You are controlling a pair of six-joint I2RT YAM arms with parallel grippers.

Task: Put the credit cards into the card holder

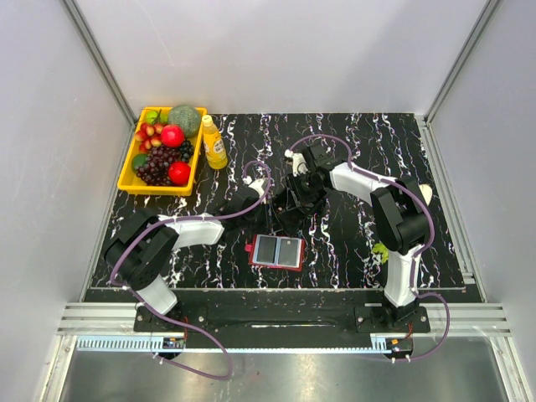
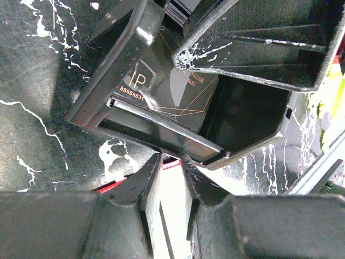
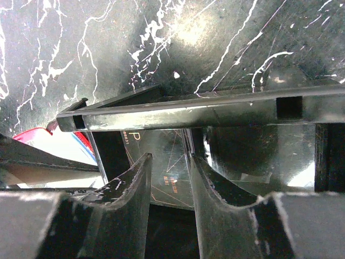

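A black card holder sits between my grippers at the table's middle, with a dark card with orange lines and "8888831" digits in one compartment, also visible in the right wrist view [image 3: 161,156]. My left gripper is at the holder's near rim, fingertips a small way apart; whether it grips the rim is unclear. My right gripper is over the card compartment, fingertips apart, near the card and an inner divider; contact is hard to tell. A red-edged case with two grey panels [image 1: 276,251] lies in front.
A yellow fruit basket [image 1: 129,180] and a yellow bottle [image 1: 214,146] stand at the back left. A yellow-green object [image 1: 378,251] lies at the right. The back middle and right edge of the table have free room.
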